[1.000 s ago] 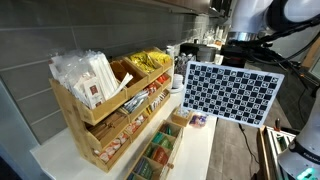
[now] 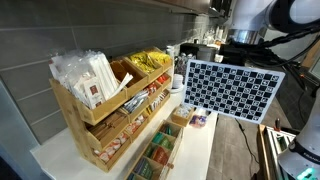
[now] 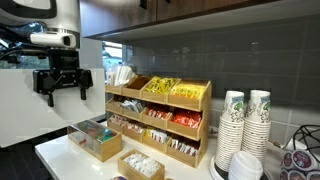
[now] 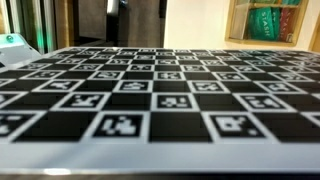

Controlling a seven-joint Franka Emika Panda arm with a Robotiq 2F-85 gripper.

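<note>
A black-and-white checkered marker board (image 2: 232,90) hangs at the arm's end, above the right part of the counter. Its patterned face fills the lower wrist view, where the board (image 4: 175,95) stretches nearly edge to edge. In the second exterior view the pale back of the board (image 3: 22,110) shows behind my gripper (image 3: 66,97). The black fingers (image 3: 83,92) stand wide apart, open, against that pale back. How the board is fastened to the arm cannot be made out. In the wrist view the fingers do not show.
A wooden shelf rack (image 3: 185,100) with packets and sachets stands along the wall. Low wooden bins (image 2: 158,152) lie before it on the white counter. Stacked paper cups (image 3: 230,125) and white lids (image 3: 245,167) stand to its right in the second exterior view.
The board has tilted and shifted very slightly over the last second. The rack, bins and counter items look the same.
</note>
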